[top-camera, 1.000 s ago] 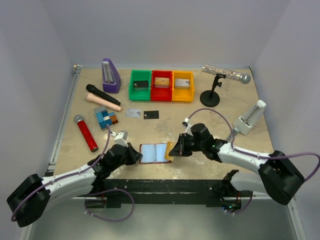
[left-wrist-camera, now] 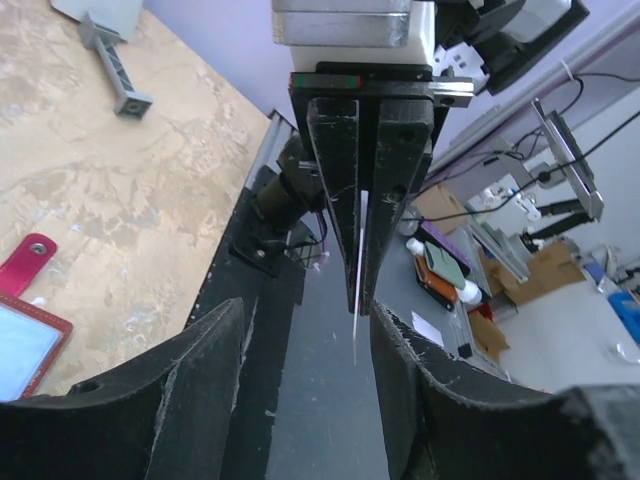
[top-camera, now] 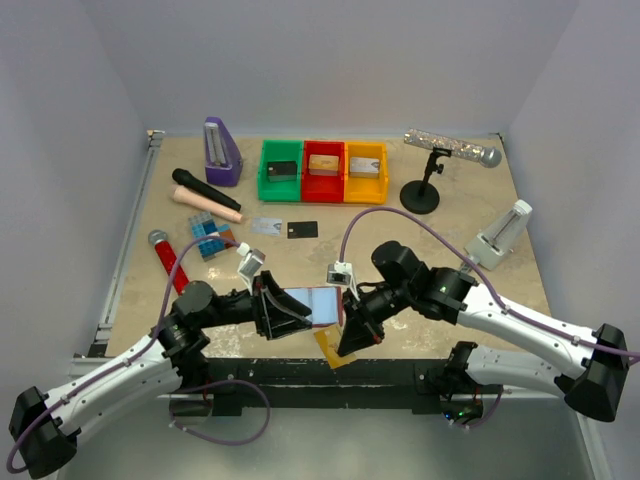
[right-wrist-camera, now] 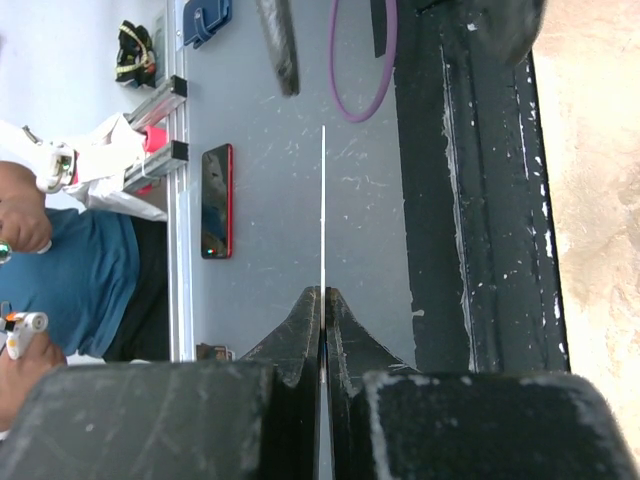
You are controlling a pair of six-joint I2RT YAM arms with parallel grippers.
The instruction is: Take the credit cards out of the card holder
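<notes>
A yellow card (top-camera: 333, 348) stands edge-on in the wrist views, its thin edge (right-wrist-camera: 323, 200) rising from between the closed fingers of my right gripper. In the left wrist view, my left gripper is part open, its two fingers on either side of the card's line with nothing visibly clamped. The card holder (top-camera: 325, 303), pale blue with a red-brown border, lies open on the table, partly covered by both grippers in the top view. A corner of it, with a red strap (left-wrist-camera: 25, 262), shows in the left wrist view.
A silver card (top-camera: 266, 226) and a black card (top-camera: 302, 229) lie beyond the holder. Behind them, green (top-camera: 264, 187), red (top-camera: 323, 192) and yellow (top-camera: 365, 190) bins hold items. The black front edge (top-camera: 300, 372) of the table is close to both grippers.
My right gripper has carried the yellow card from beside the holder toward the table's front edge. The left gripper has moved right, close to the card, and its fingers have spread.
</notes>
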